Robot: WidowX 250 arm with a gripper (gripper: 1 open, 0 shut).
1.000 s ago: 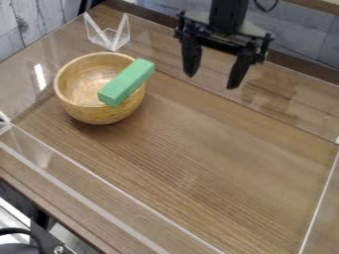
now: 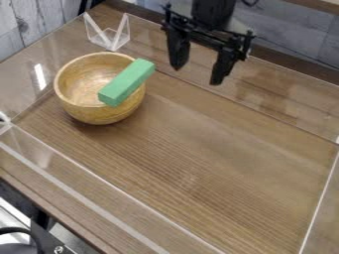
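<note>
My gripper point(image 2: 203, 50) is a black shape at the top centre, above the wooden table point(image 2: 199, 169), to the right of a wooden bowl point(image 2: 86, 99). A green block point(image 2: 126, 82) rests in the bowl, tilted and reaching over its right rim. The two dark fingers hang apart, with nothing visible between them.
A small clear plastic piece point(image 2: 111, 32) stands at the back left, behind the bowl. The middle, right and front of the table are clear. The table's edge runs along the lower left, with cables beyond it.
My gripper has moved slightly to the left and up in the view. The bowl and green block have not moved.
</note>
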